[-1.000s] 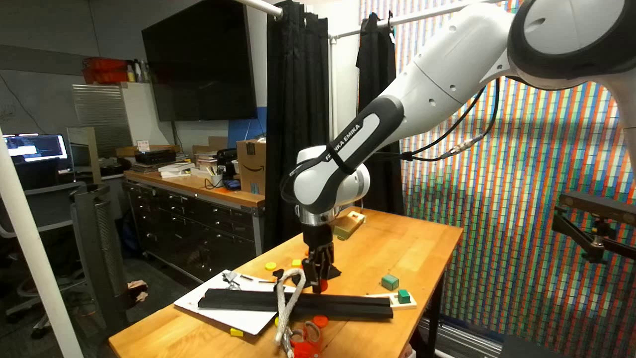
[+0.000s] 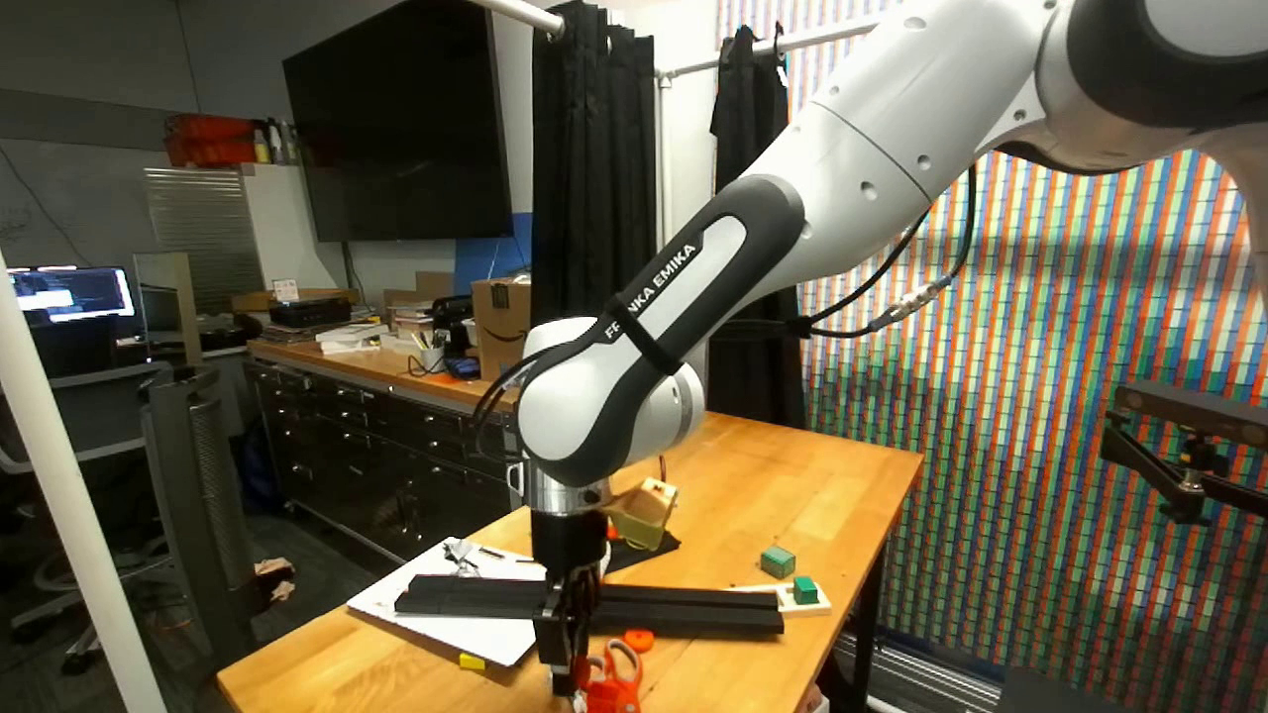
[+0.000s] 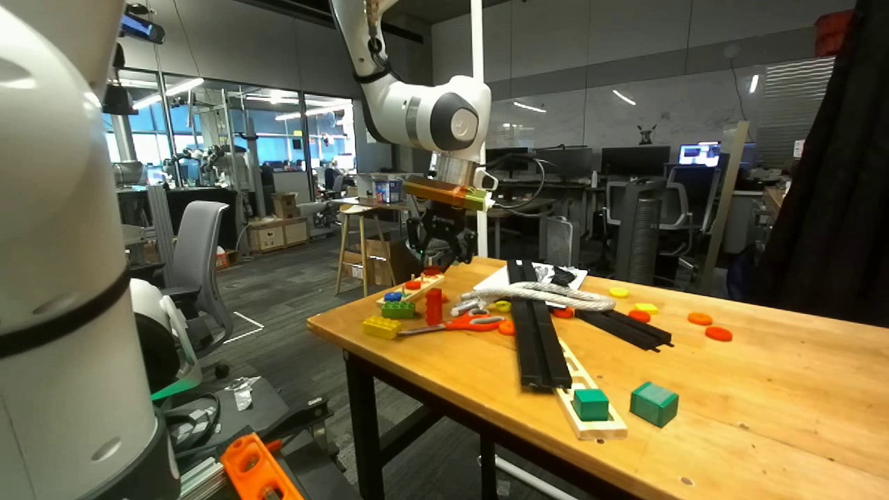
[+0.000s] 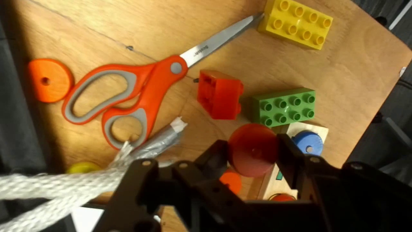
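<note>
A round red piece (image 4: 253, 150) sits between the fingertips of my gripper, which is shut on it. Below it in the wrist view lies a wooden peg board (image 4: 319, 130), carrying a blue disc (image 4: 307, 142) and a red-orange disc (image 4: 283, 197); the fingers hide part of the board. In exterior view 2 my gripper (image 3: 442, 254) hangs above the table's far corner, over the peg board (image 3: 426, 287), with the red piece (image 3: 431, 271) under it. An orange disc (image 4: 230, 181) rests on the table beside the board.
Close by lie a green brick (image 4: 285, 107), a red brick (image 4: 219, 94), a yellow brick (image 4: 296, 23) and orange-handled scissors (image 4: 162, 77). White rope (image 3: 546, 292) lies over black rails (image 3: 533, 342). Green blocks (image 3: 654, 404) sit near the front edge.
In exterior view 1, the arm has swung left and toward the camera, carrying the red piece from behind the black rails to their near side. The rope there is now mostly hidden by the gripper.
</note>
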